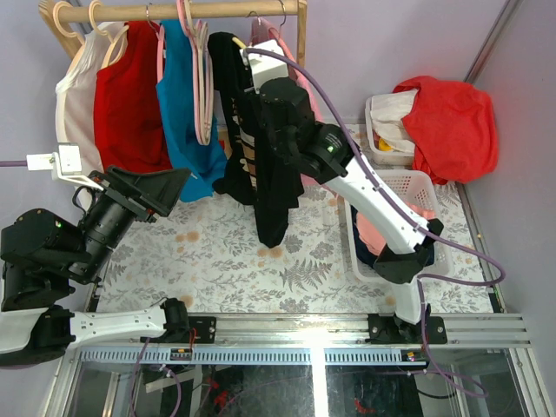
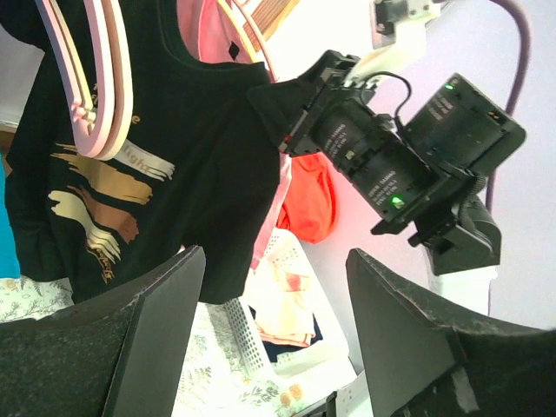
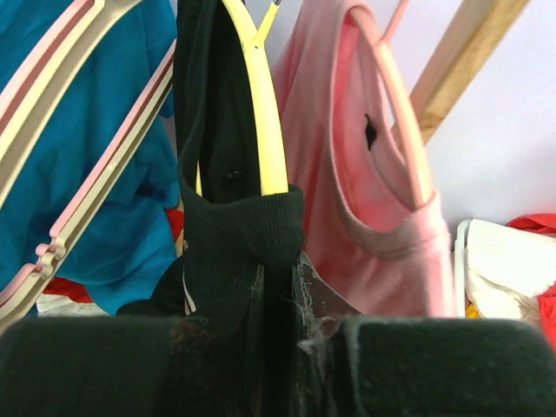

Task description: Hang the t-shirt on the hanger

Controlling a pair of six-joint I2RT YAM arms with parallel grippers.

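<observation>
A black t-shirt (image 2: 200, 156) with a gold and white print hangs on a yellow hanger (image 3: 261, 104), whose lower arm runs into the shirt's neck. My right gripper is at the shirt's shoulder; dark cloth lies between its fingers, and whether they are shut on it is hard to tell. In the top view the right arm reaches over the shirt near the rail. My left gripper stands open at lower left of the shirt, nothing between its fingers.
Pink, blue (image 1: 182, 122), red and white shirts hang on the wooden rail (image 1: 208, 10), with empty pink hangers beside the black one. Baskets of clothes (image 1: 365, 261) stand at the right. The patterned floor in the middle is clear.
</observation>
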